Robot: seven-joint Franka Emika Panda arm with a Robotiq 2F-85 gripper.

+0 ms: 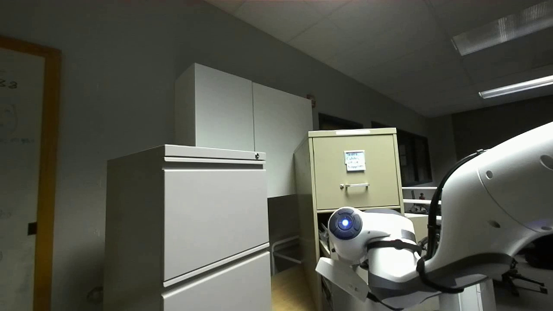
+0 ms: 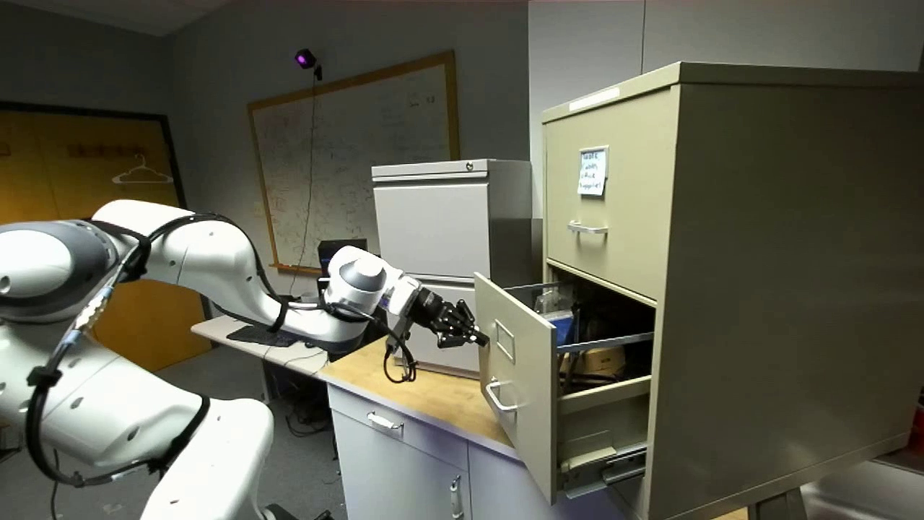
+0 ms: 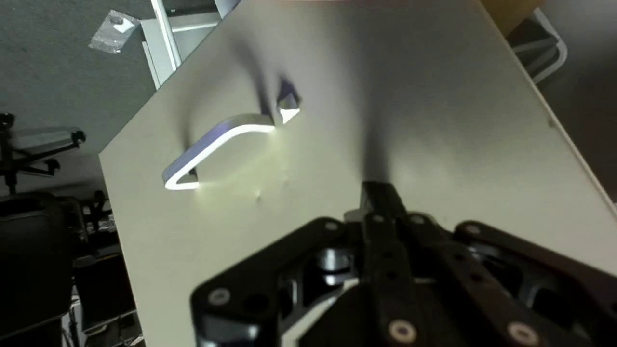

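Note:
A beige filing cabinet has its lower drawer pulled out, with a silver handle on its front. The front panel fills much of the wrist view, its handle to the left of my fingers. My gripper is shut, nothing showing between its fingers. In the wrist view, the fingertips point at the panel, apart from the handle and very close to the surface. Whether they touch it I cannot tell. Exterior view 1 does not show the fingers clearly.
Various items, one blue, lie inside the drawer. A grey cabinet stands on the wooden counter behind my gripper. The upper drawer of the beige cabinet is closed. Bare counter lies below my wrist.

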